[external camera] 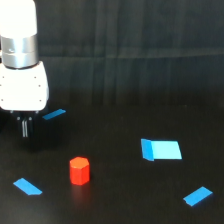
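Observation:
A red block [79,171] with a hexagonal outline stands on the dark table, left of centre and toward the front. My gripper [27,128] points downward at the left edge of the view, up and to the left of the block and clearly apart from it. Its dark fingers blend into the black background, so whether they are open or shut is unclear. Nothing can be made out between them.
A light blue square [166,150] with a darker blue strip [147,150] lies right of centre. Blue tape pieces mark the front left [27,187], the front right [198,196] and the back left [54,114]. The table's middle looks clear.

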